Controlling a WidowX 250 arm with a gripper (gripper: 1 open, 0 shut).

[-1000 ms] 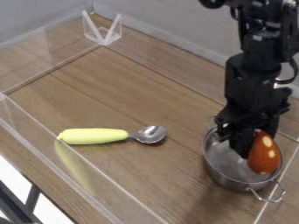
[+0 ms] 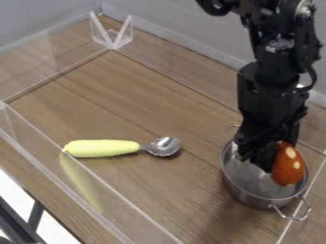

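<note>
The black gripper (image 2: 270, 143) is at the right, lowered over a metal pot (image 2: 254, 191), shut on an orange object (image 2: 288, 168) with a pale spot, which is held at the pot's right side, inside or just over its rim. The fingertips are partly hidden behind the object and the dark gripper body.
A spoon (image 2: 102, 148) with a yellow handle lies left of the pot on the wooden table (image 2: 128, 105). A clear holder (image 2: 111, 32) stands at the back left. Clear walls border the table. The middle is free.
The gripper has shifted slightly, its upper arm a little lower and to the left. The orange object has barely moved.
</note>
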